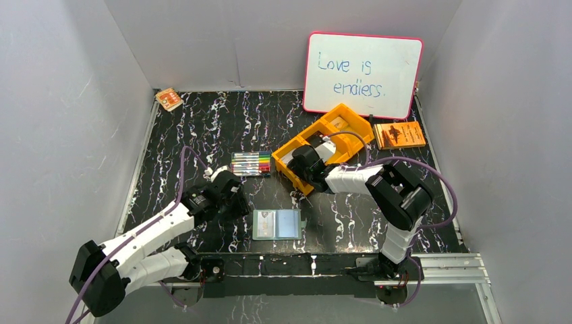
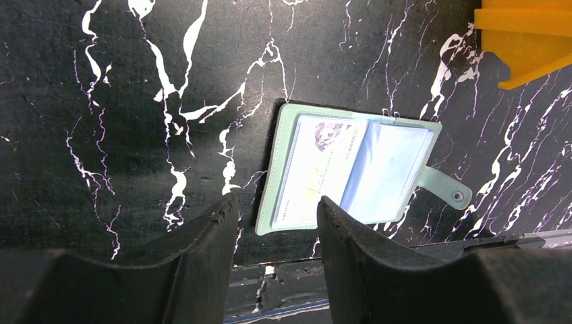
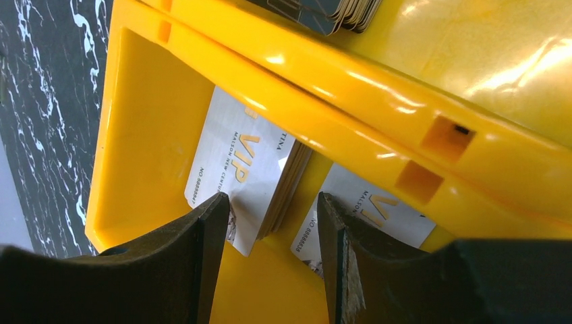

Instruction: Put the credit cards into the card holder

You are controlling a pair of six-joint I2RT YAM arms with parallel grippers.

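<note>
The card holder [image 2: 281, 169] lies spread open on the table, pale green with clear sleeves; a printed insert [image 2: 324, 162] fills its left sleeve. To its left in the top view, my left gripper [image 1: 237, 208] hovers, open and empty. In the right wrist view, a stack of white VIP cards [image 3: 236, 158] leans inside a yellow bin, and another white card [image 3: 394, 210] lies to its right. My right gripper is open over them, one fingertip in front of the stack's lower end, the other in front of the lone card. Whether either finger touches a card I cannot tell.
The yellow bin [image 1: 280, 152] has several compartments; its walls rise close around my right gripper. A set of coloured pens [image 1: 250, 164] lies left of it, an orange book [image 1: 400, 135] to its right, a whiteboard [image 1: 363, 74] behind. Table around the holder is clear.
</note>
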